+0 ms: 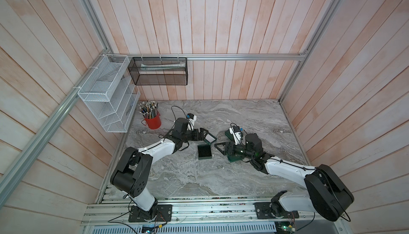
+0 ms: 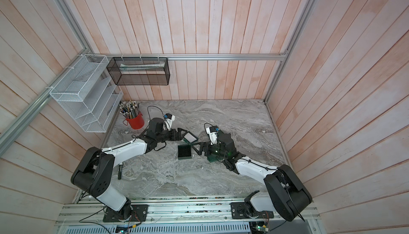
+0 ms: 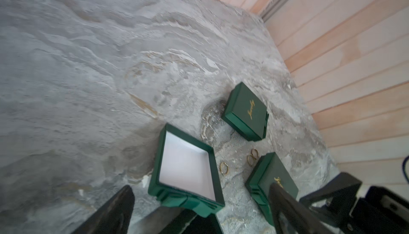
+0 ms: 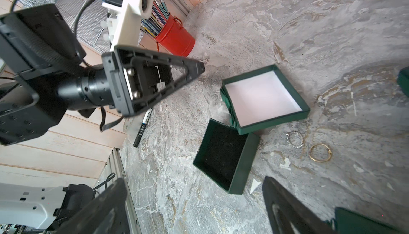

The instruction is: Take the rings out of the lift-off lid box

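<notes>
An open box base (image 4: 222, 152) with a black padded inside stands on the table; no ring shows in it. Its lid (image 4: 262, 98) lies behind it, white inside up. Two rings lie on the table beside the lid in the right wrist view: a silver ring (image 4: 294, 139) and a gold ring (image 4: 320, 152). The left wrist view shows a ring (image 3: 224, 168) by the lid and a pair of rings (image 3: 252, 157) farther right. My left gripper (image 1: 203, 134) is open just left of the lid, apart from it. My right gripper (image 1: 222, 148) is open right of the box base, nothing between its fingers.
Two closed green boxes stand to the right, a far box (image 3: 247, 111) and a near box (image 3: 272, 183) close to my right arm. A red bucket (image 4: 175, 37) of brushes and a marker (image 4: 142, 127) are at the left. The table's back is clear.
</notes>
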